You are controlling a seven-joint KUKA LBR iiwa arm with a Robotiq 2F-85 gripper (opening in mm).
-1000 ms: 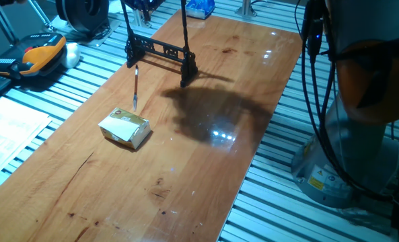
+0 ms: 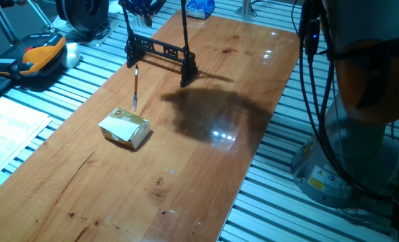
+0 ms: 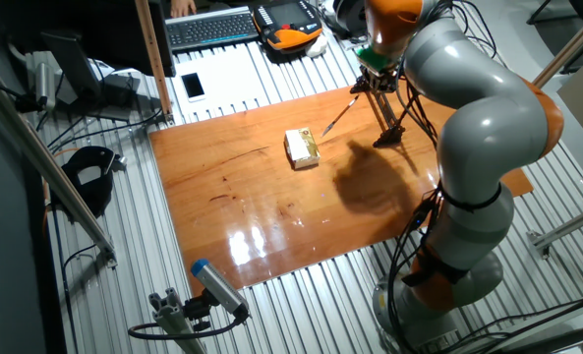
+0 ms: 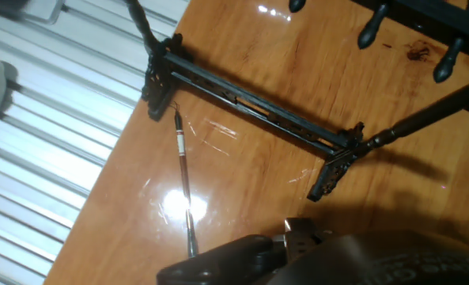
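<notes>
A slim brush [image 4: 183, 162] with a dark reddish handle and a pale band lies on the wooden tabletop, a small loop at its end close to the black stand. The stand [image 2: 162, 50] is upright, with two posts and an ornate lower crossbar; dark pegs line its upper bar [image 4: 408, 12] in the wrist view. A small white-and-gold box [image 2: 125, 128] rests beyond the brush's other end. My gripper is above the table near the stand, apart from the brush. Only part of it shows along the wrist view's lower edge, and how far its fingers stand apart is hidden.
The wooden board [image 3: 212, 197] is mostly bare on the box's far side from the stand. Off the board are an orange-black device [image 3: 289, 28], a keyboard [image 3: 210, 29] and a phone [image 3: 193, 87]. A blue packet [image 2: 199, 8] sits at the board's far end.
The arm and its shadow have shifted very slightly. Brush, box and stand have stayed where they were.
</notes>
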